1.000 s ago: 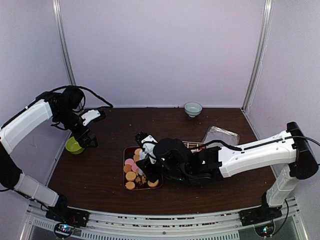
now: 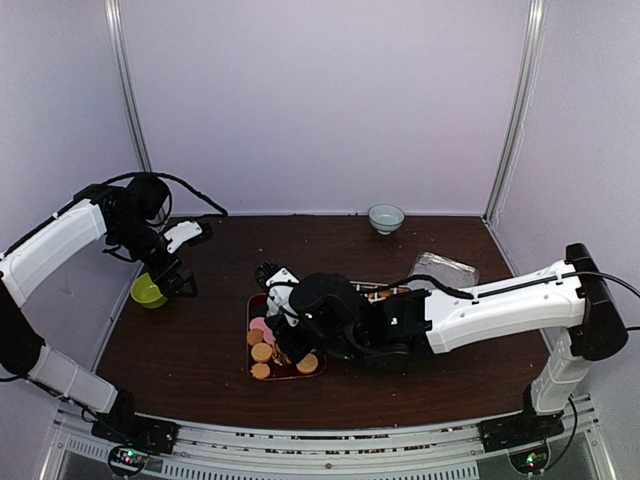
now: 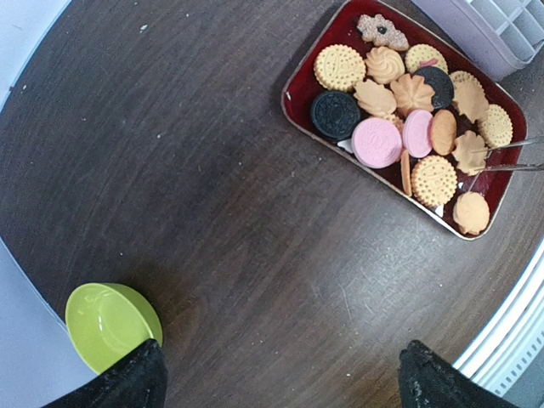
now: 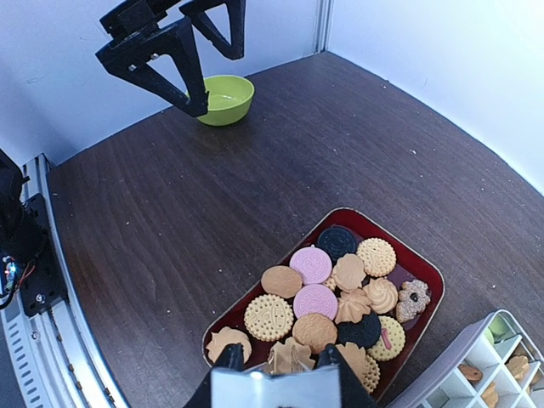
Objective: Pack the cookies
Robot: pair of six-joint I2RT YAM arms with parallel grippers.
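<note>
A red tray (image 2: 255, 370) of assorted cookies lies at the middle front, partly under my right arm in the top view. My right gripper is low at the tray, shut on a pair of metal tongs, their tips at a flower-shaped cookie (image 4: 291, 354) at the bottom of the right wrist view. A compartment box (image 4: 450, 382) holding some cookies (image 4: 515, 367) sits beside the tray, mostly hidden behind the arm from above. My left gripper (image 2: 178, 285) stands open above the table at the left, near the green bowl (image 2: 146, 296), with nothing between its fingers.
A clear plastic container (image 2: 445, 270) lies at the right rear, and a pale bowl (image 2: 386, 218) stands at the back. The table (image 2: 200, 360) is bare at the left front and between green bowl and tray.
My right gripper and arm have shifted slightly leftward over the tray. My left arm is unchanged.
</note>
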